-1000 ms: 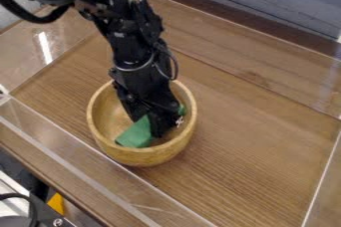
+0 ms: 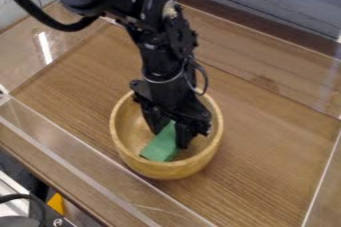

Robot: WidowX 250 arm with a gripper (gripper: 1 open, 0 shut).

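Note:
A wooden bowl sits on the table near its front left, with a green object lying tilted inside it. My black gripper is down inside the bowl at the upper end of the green object, shut on it as far as shows; the fingertips are partly hidden.
The wooden table is bare to the right of and behind the bowl. A pale wall runs along the back. At the lower left are the table's edge, a black cable and a small yellow item.
The bowl, green object and gripper have shifted to the right over the last second, and the green object stands out more from under the gripper.

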